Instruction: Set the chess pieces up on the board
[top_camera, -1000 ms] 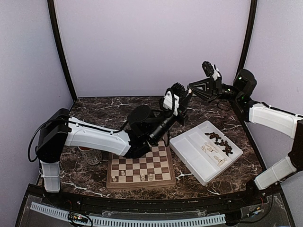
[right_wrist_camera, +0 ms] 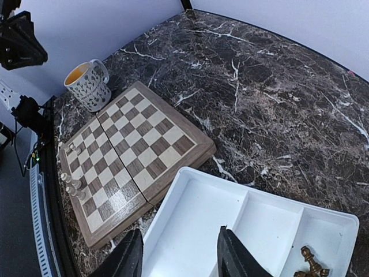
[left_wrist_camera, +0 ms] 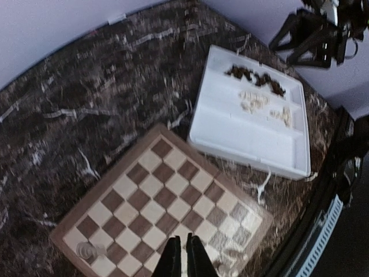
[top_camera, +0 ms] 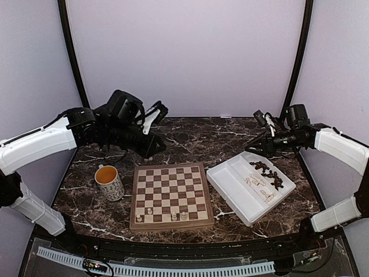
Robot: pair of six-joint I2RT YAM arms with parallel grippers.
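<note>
The wooden chessboard (top_camera: 170, 190) has several white pieces along its near rows. My left gripper (top_camera: 151, 151) is above the board's far left corner, shut on a small pale piece, seen faintly beneath it in the top view; the left wrist view is blurred. My right gripper stands open over the white divided tray (top_camera: 230, 190), which holds white pieces (top_camera: 256, 184) and dark pieces (top_camera: 271, 173) in separate compartments.
A mug (top_camera: 109, 183) stands left of the board. The dark marble table (top_camera: 196, 138) is clear behind the board. Pale walls surround the table.
My left gripper has swung left and down from near the right gripper to over the board, carrying the pale piece. The right gripper has moved down and right over the tray.
</note>
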